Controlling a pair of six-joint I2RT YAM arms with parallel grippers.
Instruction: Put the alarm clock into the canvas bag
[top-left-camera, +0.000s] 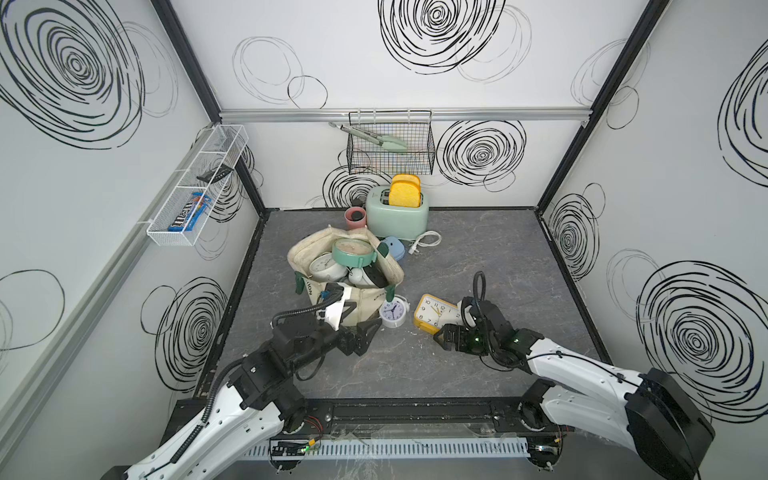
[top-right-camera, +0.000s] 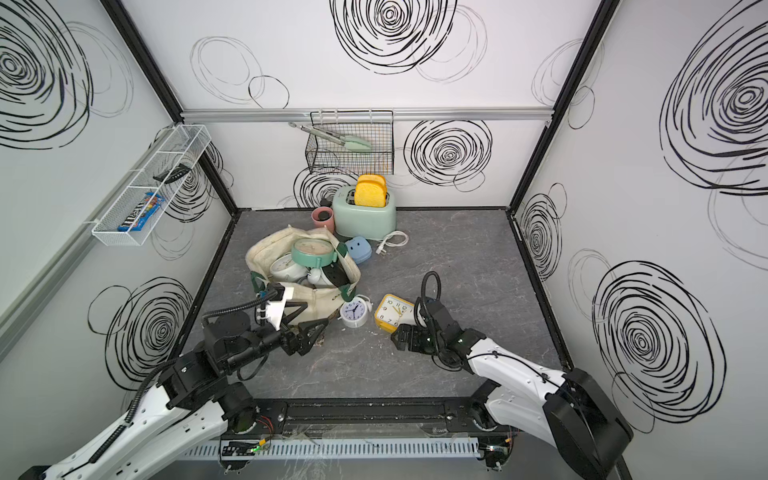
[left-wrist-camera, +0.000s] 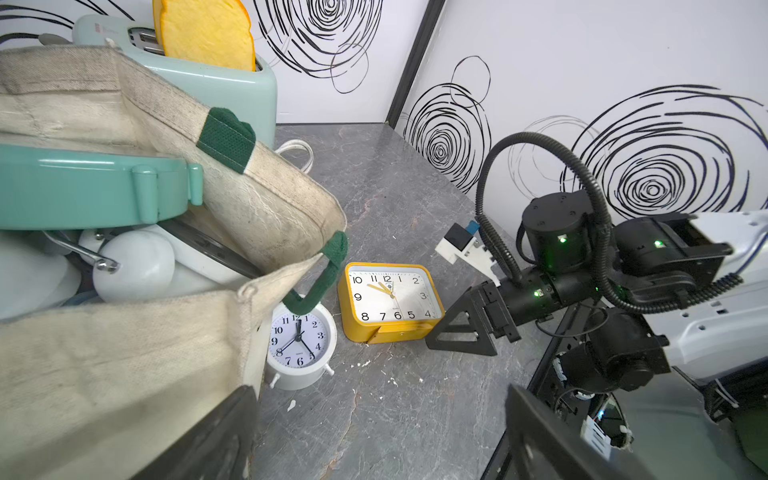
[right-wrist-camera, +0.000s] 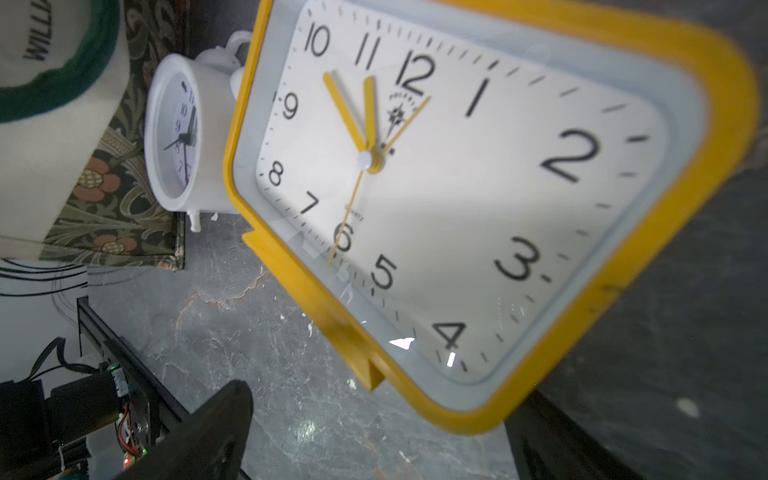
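Observation:
Two alarm clocks are on the table. The yellow rectangular one (top-left-camera: 435, 311) lies face up, its dial filling much of the right wrist view. A round white one (left-wrist-camera: 301, 337) sits between it and the canvas bag (left-wrist-camera: 136, 376). That bag stands open, with a teal round item (top-left-camera: 353, 252) and white items showing inside. My open right gripper is at the yellow clock's lower right corner, with its fingers apart; whether they touch the clock is unclear. Just in front of the bag, my open left gripper has nothing between its fingers.
Behind the bag stand a green toaster (top-left-camera: 397, 220) with yellow bread, a pink cup (top-left-camera: 355, 217) and a blue item (top-left-camera: 393, 247). A white cable (top-left-camera: 426, 240) lies beside the toaster. The table's right side is clear beyond the right arm.

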